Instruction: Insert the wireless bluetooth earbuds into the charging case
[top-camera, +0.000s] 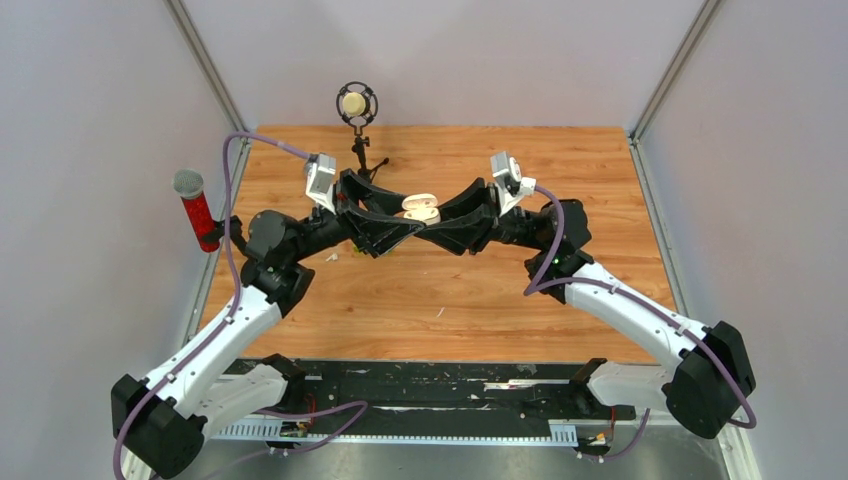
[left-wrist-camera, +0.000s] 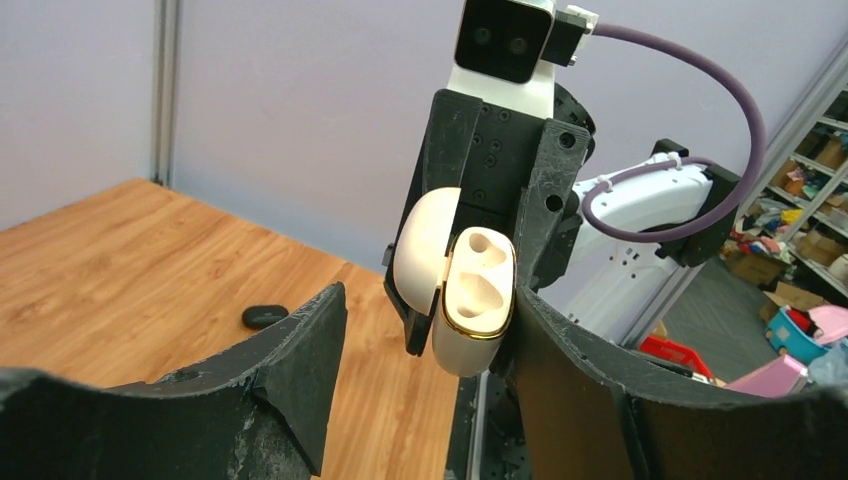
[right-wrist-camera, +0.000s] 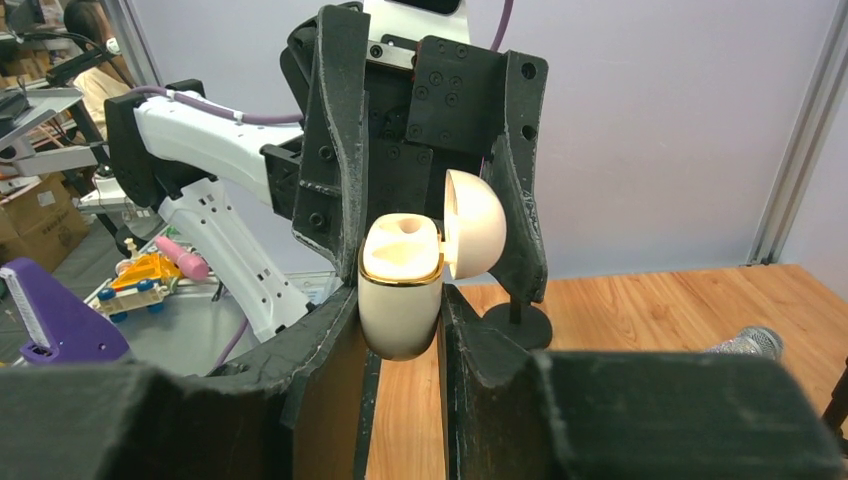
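Cream-white and open-lidded, the charging case (right-wrist-camera: 402, 315) is held by my right gripper (top-camera: 430, 224), shut on its lower body. In the left wrist view the case (left-wrist-camera: 474, 290) shows hollows in its top face, and its rounded lid (left-wrist-camera: 424, 250) stands swung to one side. My left gripper (top-camera: 412, 212) is open around the case, its fingers (right-wrist-camera: 340, 150) spread to either side. One left finger is very close to the case; contact is hard to tell. I can make out no separate earbud in any view.
A microphone on a stand (top-camera: 356, 104) is at the back left, and a red microphone (top-camera: 200, 218) at the left edge. Small white scraps (top-camera: 332, 257) lie on the wooden table (top-camera: 520, 310). Its front area is mostly clear; a small black object lies in its right area.
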